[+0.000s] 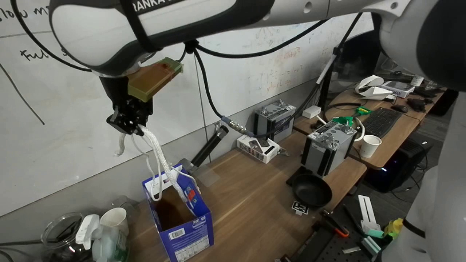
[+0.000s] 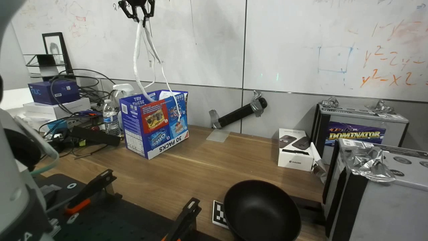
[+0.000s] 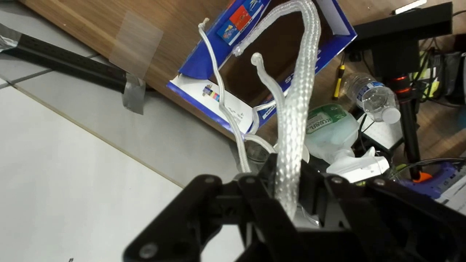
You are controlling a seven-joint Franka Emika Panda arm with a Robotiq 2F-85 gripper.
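My gripper (image 1: pixel 133 126) is shut on a bundle of white ropes (image 1: pixel 158 150), one thick and braided, others thinner. It hangs above the open blue cardboard box (image 1: pixel 190 233) on the table. In exterior view 2 the gripper (image 2: pixel 140 20) is near the top edge, with the ropes (image 2: pixel 136 56) dangling down to the box (image 2: pixel 134 132). The wrist view shows the thick rope (image 3: pixel 301 83) bending over the box's opening, while a thinner cord (image 3: pixel 221 89) hangs across the white flap (image 3: pixel 222 100). Part of the bundle between the fingers is hidden.
A spray bottle (image 1: pixel 105 244) and a paper cup (image 1: pixel 115 218) stand beside the box. A black bar (image 1: pixel 210 146) is taped to the wall behind. Farther right are a black pan (image 1: pixel 312 190), a small white box (image 1: pixel 258 148) and a grey battery (image 1: pixel 330 146). Mid-table is clear.
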